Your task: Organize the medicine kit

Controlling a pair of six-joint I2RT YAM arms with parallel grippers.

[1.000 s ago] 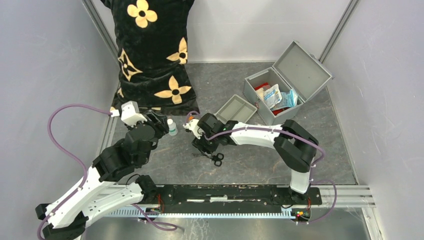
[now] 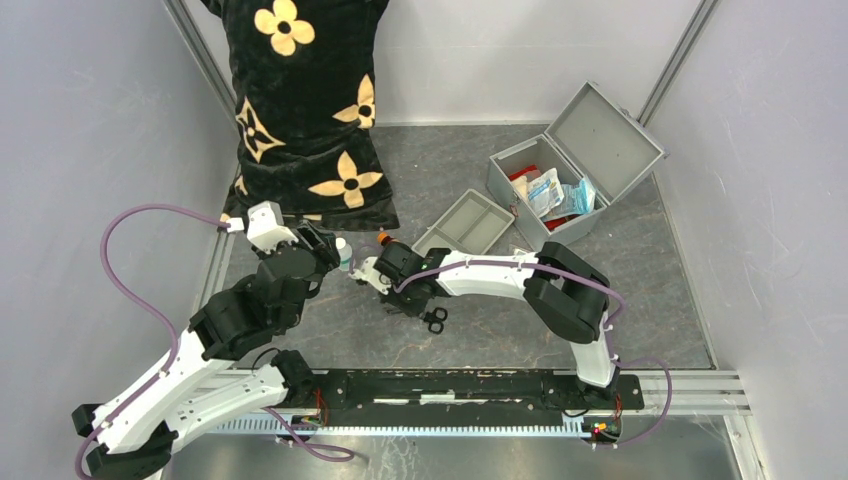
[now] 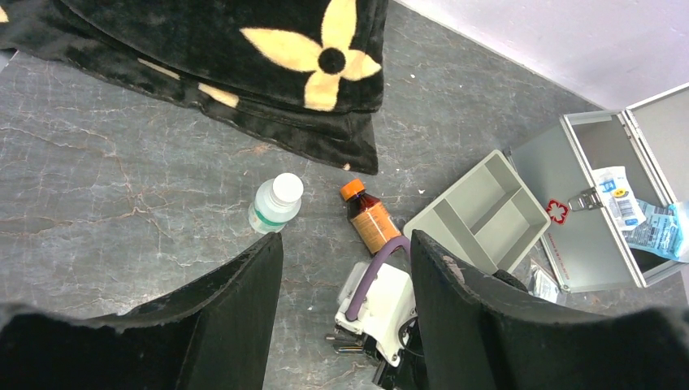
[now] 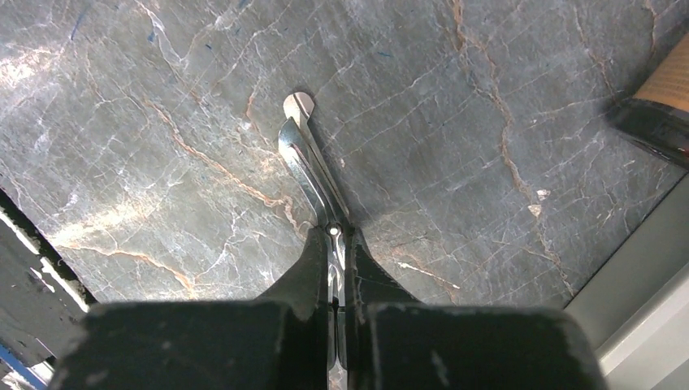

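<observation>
A pair of scissors lies flat on the grey floor, its metal blades pointing away from my right gripper. That gripper's fingers are closed around the metal near the pivot; in the top view the black scissor handles show beside the arm. My left gripper stands open and empty above the floor. Ahead of it are a white bottle with a green band and a brown bottle with an orange cap. The grey divided tray and the open medicine box are to the right.
Packets fill part of the box, whose lid leans open. A dark flowered blanket covers the back left. Beside the box lies a small clear packet. The floor is clear at the front right.
My right arm has shifted left and its gripper has come down over the scissors, its fingers now around them. The left arm has stayed almost still.
</observation>
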